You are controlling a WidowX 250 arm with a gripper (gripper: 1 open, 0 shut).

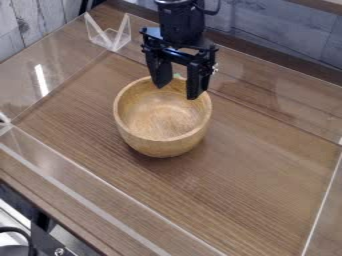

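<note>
My black gripper [177, 80] hangs from the arm at the top centre, over the far rim of a large tan bowl [160, 120] in the middle of the table. It is open, its two fingers pointing down at the back of the bowl. The bowl looks empty. Whether the fingertips touch it I cannot tell.
The wooden table [254, 190] is largely clear to the right and front. A clear, angular plastic piece [107, 30] lies at the back left. Dark space with a cable shows beyond the left edge at bottom left.
</note>
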